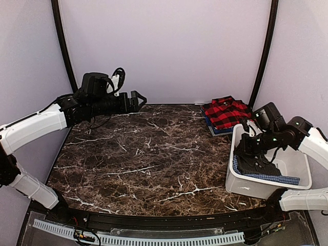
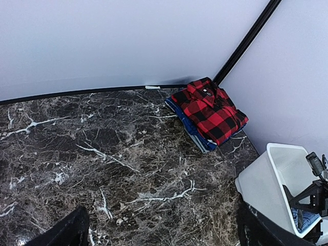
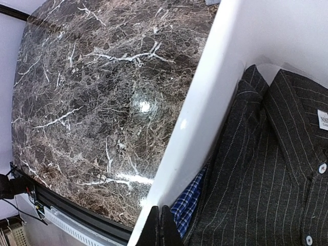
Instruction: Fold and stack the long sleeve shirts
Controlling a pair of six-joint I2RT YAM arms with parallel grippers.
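A dark pinstriped shirt (image 3: 256, 169) lies in the white bin (image 3: 192, 113) at the right, with its collar and label showing. Beneath it a blue checked shirt (image 3: 188, 201) shows along the bin wall. My right gripper is shut at the bin's left wall, its fingers together with nothing between them; the pinstriped shirt is outside them. At the table's back right sits a folded stack topped by a red and black checked shirt (image 2: 209, 113), with blue and grey cloth below. Over the back left, my left gripper (image 1: 136, 102) stands open and empty.
The dark marbled table (image 1: 138, 159) is bare across its middle and left. The bin's raised rim stands close around the right gripper. Pale walls enclose the back and sides.
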